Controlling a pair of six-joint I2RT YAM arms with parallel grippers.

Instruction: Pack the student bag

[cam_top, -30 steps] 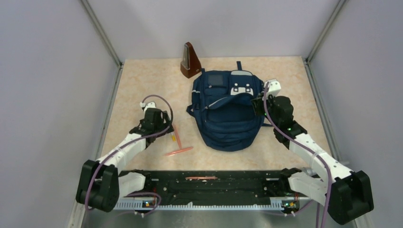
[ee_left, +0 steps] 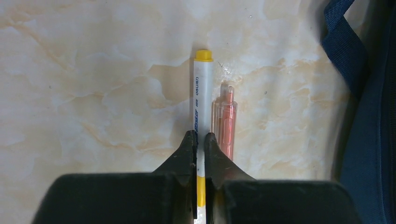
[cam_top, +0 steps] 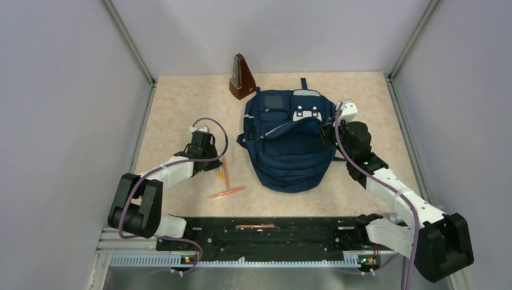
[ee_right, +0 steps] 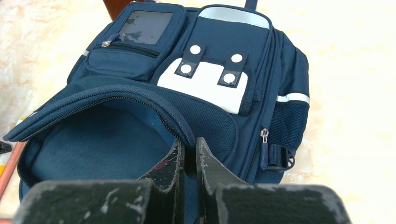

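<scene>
The white marker with yellow ends (ee_left: 202, 93) runs lengthwise under my left gripper. The fingers are shut; the marker lies just beneath the fingertips. Close on its right lies a clear pinkish pen (ee_left: 228, 116). In the top view, another pinkish pen (cam_top: 227, 192) lies crosswise nearer the front. The navy student bag (cam_top: 284, 166) lies with its main compartment gaping. At the opening's right side, my right gripper is shut on the raised edge of the bag's flap (ee_right: 168, 105).
A brown wedge-shaped metronome (cam_top: 243, 81) stands behind the bag's left corner. Thin reddish sticks (cam_top: 255, 226) rest in the dark strip past the table's front edge. Bare tabletop (cam_top: 175, 112) spreads behind the left arm.
The left arm has shifted slightly right and backward, bringing its gripper over the marker. My left gripper then closed but missed the marker, which is still lying on the table. The right arm and the bag stay where they were.
</scene>
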